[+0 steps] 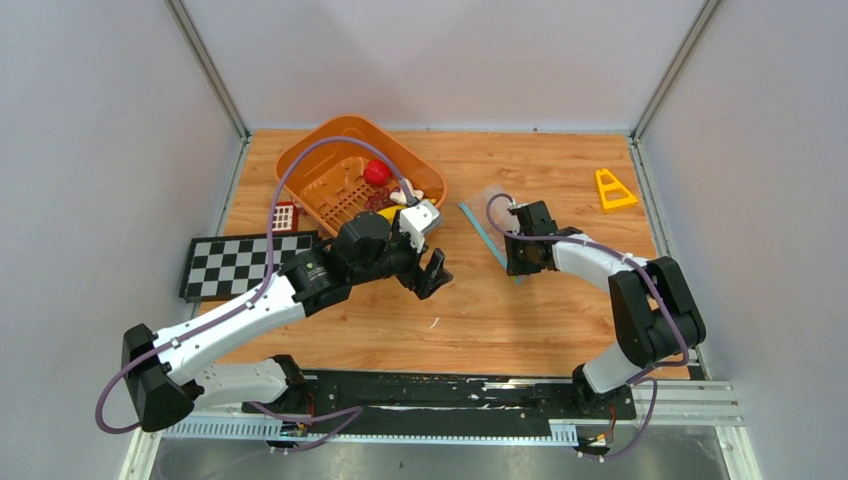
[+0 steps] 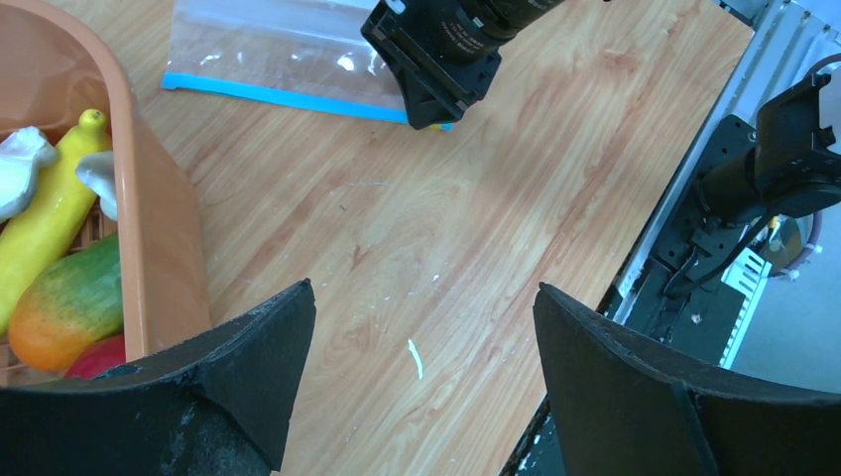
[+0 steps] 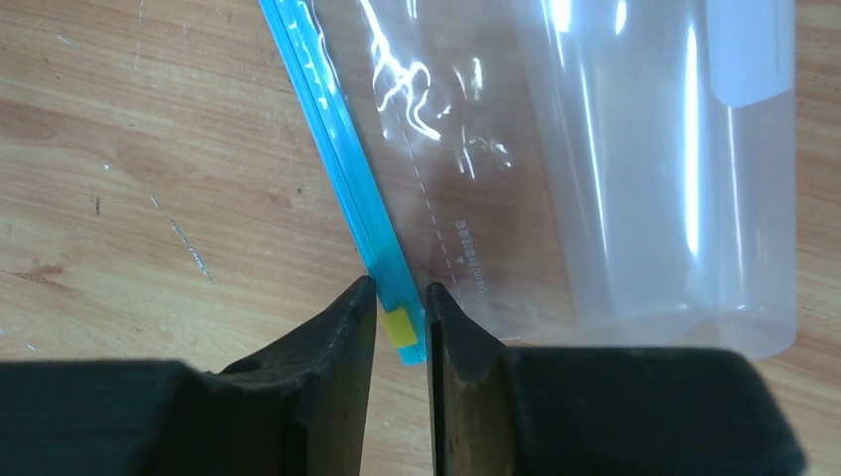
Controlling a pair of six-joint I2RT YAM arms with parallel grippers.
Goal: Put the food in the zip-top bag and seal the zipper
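The clear zip top bag [image 3: 496,198] lies flat on the table, its blue zipper strip [image 3: 349,178] running down to a yellow tab [image 3: 400,327]. Around the tabbed end of that strip are the fingers of my right gripper, a narrow gap between them; whether they touch the strip I cannot tell. Pieces of food sit in the orange basket [image 2: 164,228]: a yellow banana [image 2: 55,188], a green and orange mango [image 2: 71,297], and a red fruit [image 1: 377,173]. Beside the basket, my left gripper is open over bare table, holding nothing.
A black and white checkered board [image 1: 235,265] and a small red and white object [image 1: 283,217] lie left of the basket. At the far right is a yellow triangular piece [image 1: 614,190]. The table's front middle is free apart from a small white mark.
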